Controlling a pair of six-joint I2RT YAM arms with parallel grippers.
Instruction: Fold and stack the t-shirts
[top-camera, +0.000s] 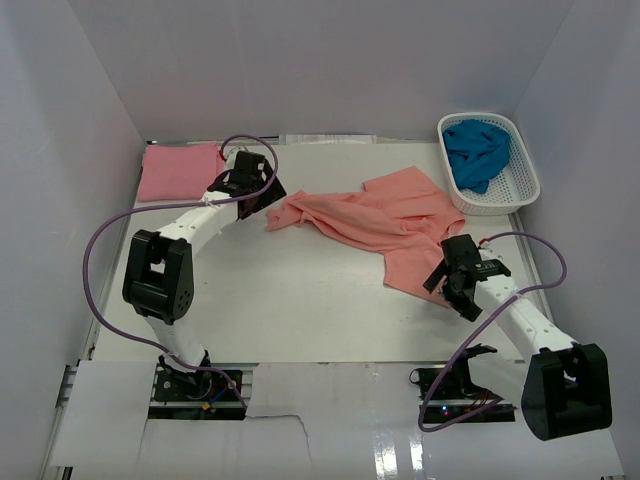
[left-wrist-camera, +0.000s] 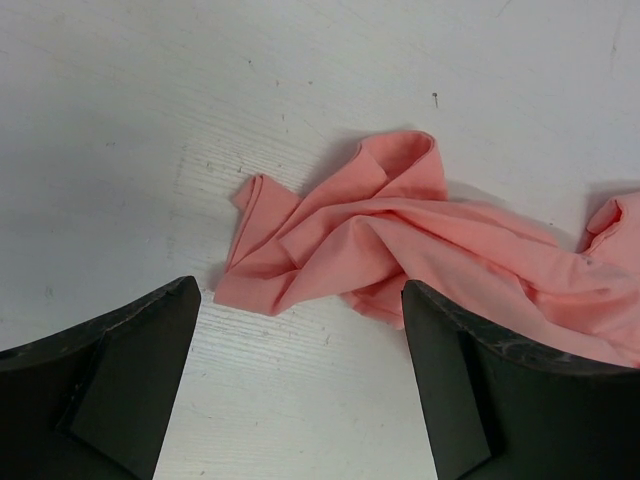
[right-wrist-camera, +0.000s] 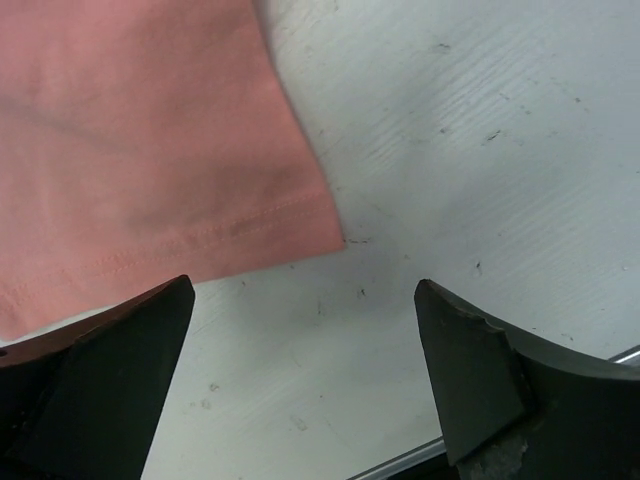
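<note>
A salmon t-shirt (top-camera: 370, 220) lies rumpled and spread across the middle right of the table. My left gripper (top-camera: 270, 190) hangs just beyond its bunched left end, which shows as crumpled folds (left-wrist-camera: 330, 250) in the left wrist view; its fingers stand open and empty. My right gripper (top-camera: 446, 290) is open over the shirt's near-right corner, whose flat hem (right-wrist-camera: 260, 230) shows in the right wrist view. A folded pink shirt (top-camera: 175, 175) lies at the back left, partly behind the left arm.
A white basket (top-camera: 505, 195) holding a blue cloth (top-camera: 475, 150) stands at the back right. The near middle of the white table (top-camera: 290, 300) is clear. Walls border the sides and back.
</note>
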